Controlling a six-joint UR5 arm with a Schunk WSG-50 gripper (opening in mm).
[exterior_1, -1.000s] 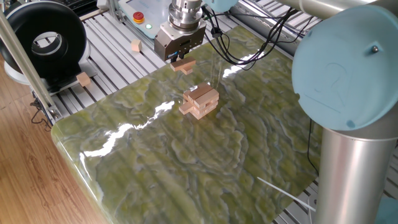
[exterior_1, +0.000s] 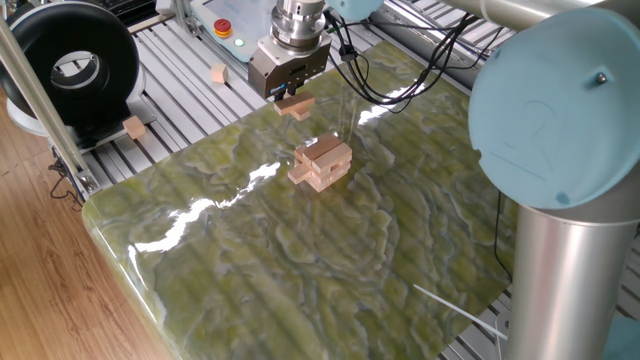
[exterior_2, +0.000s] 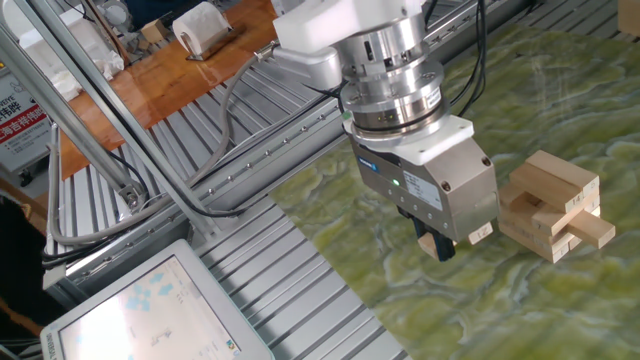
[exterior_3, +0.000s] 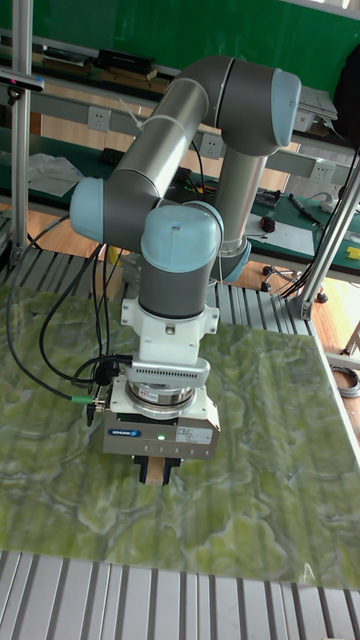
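My gripper points down near the table's edge, its black fingers low. A wooden block shows between the two fingers in exterior view 3 and seems to fill the gap. Whether the fingers press on it cannot be made out. Exterior view 1 shows wooden blocks right below the gripper, one crossing another; the gripper body partly covers them in exterior view 2. Apart from these, a small stack of wooden blocks stands on the green marbled tabletop, one block jutting from its side.
Loose blocks lie outside the green top: one block on the slatted metal bench, another block by a black ring-shaped object. A tablet is close to the gripper side. Most of the green surface is bare.
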